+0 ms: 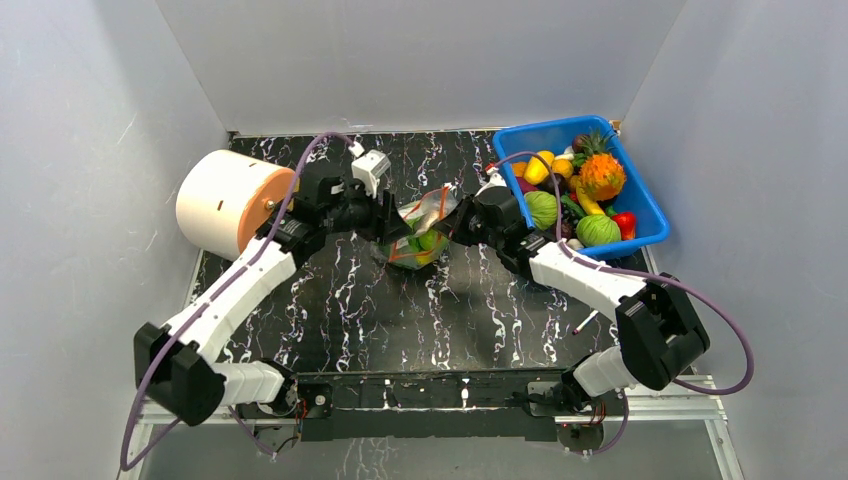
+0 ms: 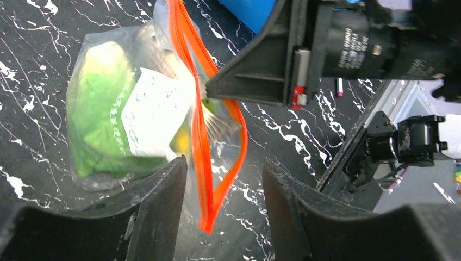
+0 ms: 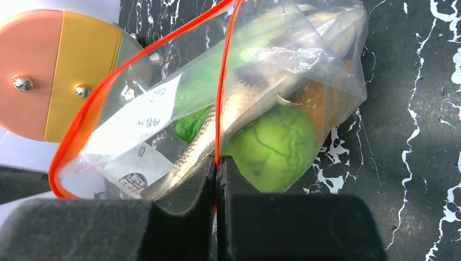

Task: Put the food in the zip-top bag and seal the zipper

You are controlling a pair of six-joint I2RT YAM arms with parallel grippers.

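A clear zip top bag (image 1: 415, 255) with an orange-red zipper strip holds green vegetables, something yellow and a fish (image 3: 247, 100); a white printed label panel (image 2: 155, 111) also shows on the bag itself. Its mouth gapes between two edges of the strip. My right gripper is shut on the thin orange-red strip, which runs up from its fingertips. Around the lower end of the orange-red strip (image 2: 202, 157) my left gripper stands open, a finger on either side and nothing clamped. In the top view both grippers face each other across the bag.
A blue bin (image 1: 650, 215) full of toy fruit and vegetables stands at the back right. On the left lies a white cylinder (image 1: 220, 205) with an orange end. The dark marbled table (image 1: 400, 325) is clear in front.
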